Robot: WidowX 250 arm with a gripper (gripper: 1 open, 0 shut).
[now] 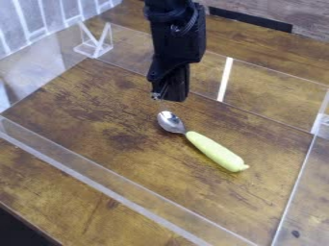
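Note:
A spoon with a silver bowl (168, 121) and a pale yellow-green handle (215, 151) lies diagonally on the wooden table (103, 163), inside a clear-walled area. My black gripper (168, 91) hangs above and just behind the spoon's bowl, apart from it. Its fingertips are dark and bunched in the view, so how far apart they stand is unclear.
Clear plastic walls (317, 168) edge the area at front, sides and back. A white brick-patterned wall (33, 24) stands at the back left. The table around the spoon is free.

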